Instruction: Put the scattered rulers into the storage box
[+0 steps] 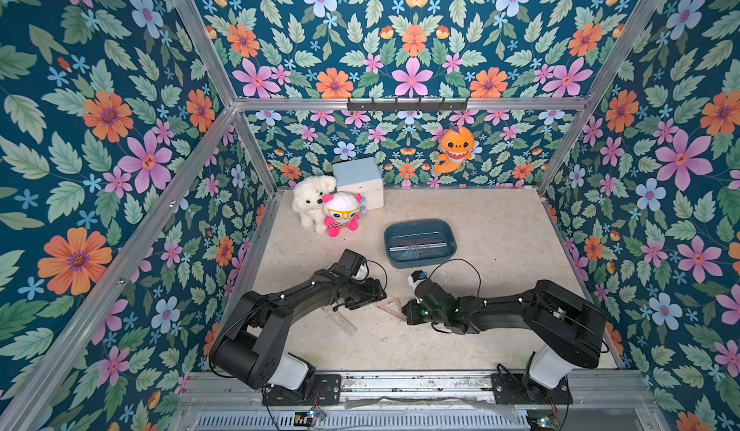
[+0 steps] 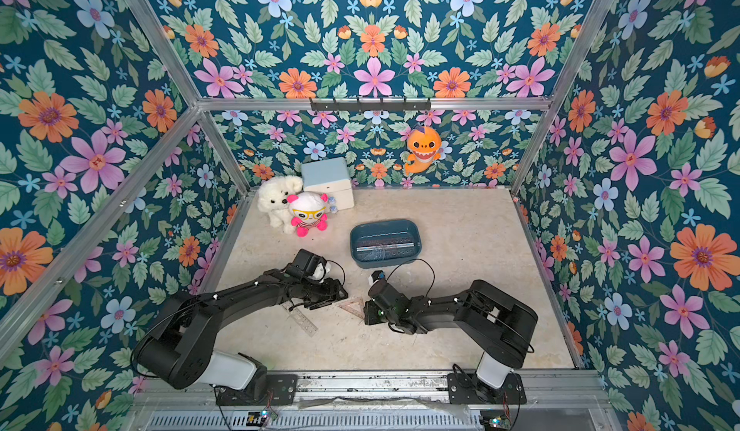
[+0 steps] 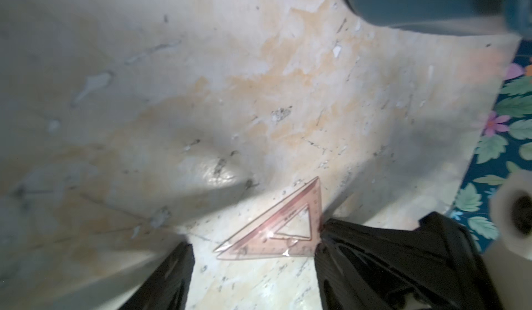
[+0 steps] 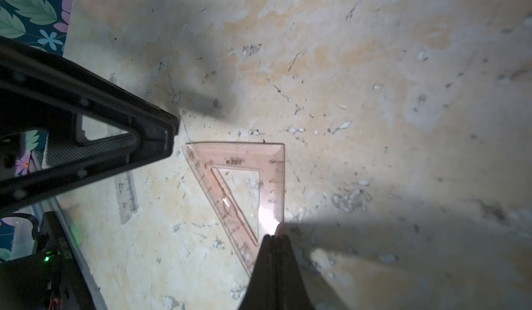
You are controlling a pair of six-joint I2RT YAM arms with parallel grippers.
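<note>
A pink clear triangle ruler (image 4: 271,188) lies flat on the table between my grippers. My right gripper is shut at the triangle's near corner; whether it pinches any of it is unclear. My left gripper stands open above the triangle, its fingers either side of it in its wrist view. A clear straight ruler (image 1: 340,321) lies to the left, partly behind the left arm. The teal storage box (image 1: 420,257) sits behind the grippers, with clear and dark items inside, probably rulers.
A white plush dog (image 1: 308,199), a pink-and-white plush toy (image 1: 341,216) and a pale blue-lidded box (image 1: 357,176) stand at the back left. An orange shark (image 1: 454,149) is at the back wall. The table's right side behind the right arm is clear.
</note>
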